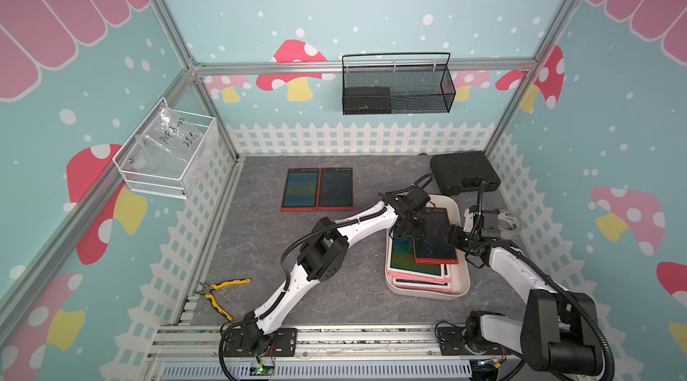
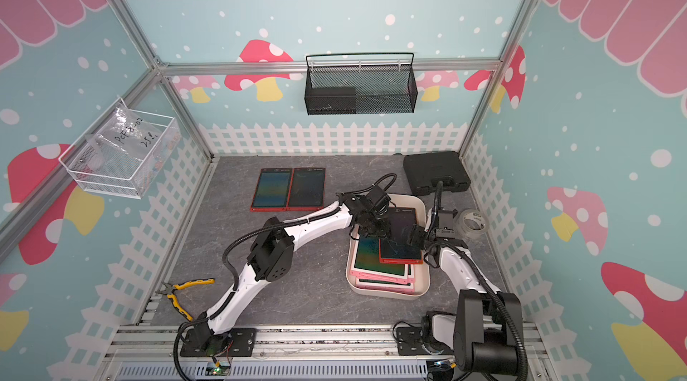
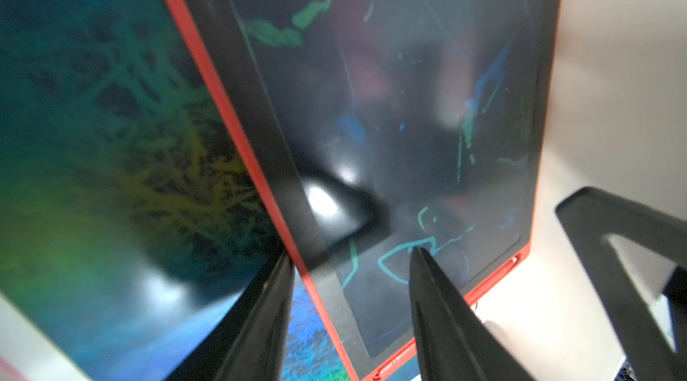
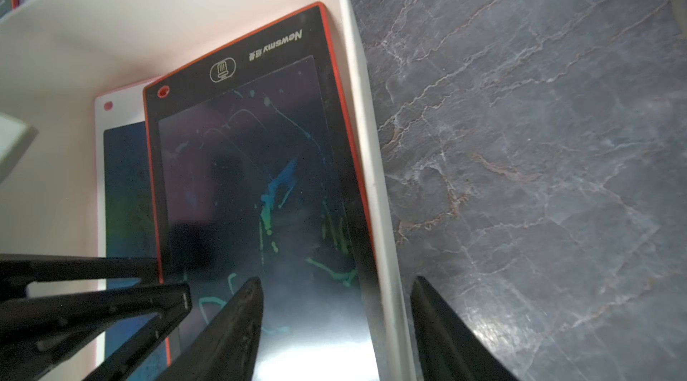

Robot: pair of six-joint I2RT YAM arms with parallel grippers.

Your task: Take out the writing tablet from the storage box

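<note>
A red-framed black writing tablet (image 1: 435, 234) lies on top of other tablets in the white storage box (image 1: 463, 281). Its right edge is close against the box's right wall, as the right wrist view shows. Just over the tablet's lower left part my left gripper stands open, one finger near the red left edge, the other above the screen. My right gripper is at the right wall, its fingers apart; wall and tablet edge appear between them, and neither finger visibly grips. Beneath lies a white-framed tablet (image 4: 118, 166) with a dark screen.
Two red-framed tablets (image 1: 317, 189) lie side by side on the table at the back left. A black case (image 1: 465, 171) stands behind the box, a tape roll (image 2: 472, 222) to its right. Yellow-handled pliers (image 1: 222, 295) lie front left. The table's left middle is clear.
</note>
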